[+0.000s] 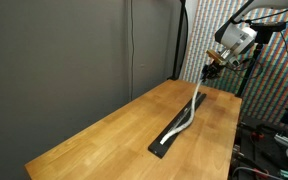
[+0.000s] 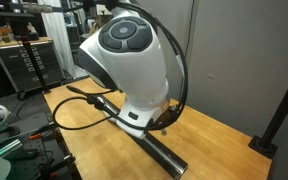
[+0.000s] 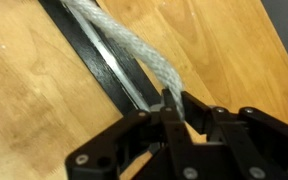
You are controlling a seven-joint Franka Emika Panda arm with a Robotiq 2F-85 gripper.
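Note:
A white rope (image 1: 189, 117) runs along a long black rail (image 1: 162, 144) on the wooden table. Its near end rests on the rail, while its far part rises towards my gripper (image 1: 209, 73). In the wrist view, my gripper is shut on the rope (image 3: 134, 45), which stretches from the fingertips to the upper left. Below it the black rail (image 3: 102, 75) shows a pale lengthwise strip. In exterior view 2 the white arm covers the gripper and most of the rope; part of the rail (image 2: 162, 157) remains visible.
The wooden table (image 1: 99, 135) is clear to the left of the rail. A grey partition (image 1: 74, 70) stands along its far side. Dark equipment (image 1: 274, 145) sits at the right edge, and a black post (image 2: 284, 105) rises beside the table in exterior view 2.

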